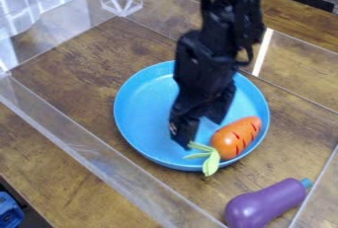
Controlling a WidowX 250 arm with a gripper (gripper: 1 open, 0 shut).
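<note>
My black gripper [196, 114] hangs over the blue plate [140, 114], its blurred fingers open and low over the middle, left of the toy carrot [235, 137]. The orange carrot with pale green leaves lies on the right part of the plate. Whether the fingertips touch the plate cannot be told.
A purple toy eggplant [262, 204] lies outside the plate at the lower right. Clear plastic walls edge the wooden surface [66, 74]. A blue object [8, 210] is at the lower left edge. The wood left of the plate is clear.
</note>
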